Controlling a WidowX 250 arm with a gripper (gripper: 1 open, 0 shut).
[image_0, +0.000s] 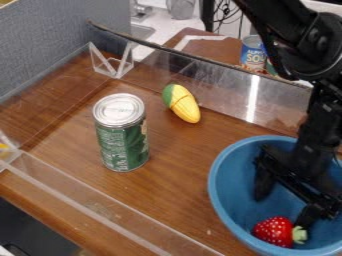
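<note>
My black gripper (287, 195) reaches down into the blue bowl (234, 185) at the lower right. A red strawberry toy (274, 231) with a green top lies in the bottom of the bowl, just below the fingers. The fingers look apart from one another, but their exact state is hard to make out against the dark arm.
A green-labelled can (120, 140) stands at the left on the wooden table (160, 205). A corn toy (185, 106) lies behind it. Clear panels border the table, with cans (253, 55) beyond the back one. The table's middle is free.
</note>
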